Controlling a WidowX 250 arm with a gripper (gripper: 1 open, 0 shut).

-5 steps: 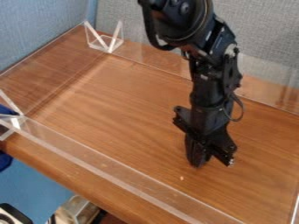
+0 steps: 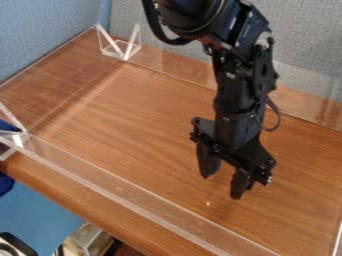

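My black gripper [image 2: 223, 178] hangs over the right part of a wooden tray floor [image 2: 134, 130], its fingers pointing down and spread apart with bare wood visible between them. It holds nothing that I can see. Whether the fingertips touch the wood I cannot tell.
Clear low walls edge the tray, with white corner brackets [image 2: 118, 48] at the back left and left front. A dark blue item lies at the left edge outside the tray. The tray floor around the gripper is clear.
The fingers have parted from close together to spread apart, and the gripper has risen slightly.
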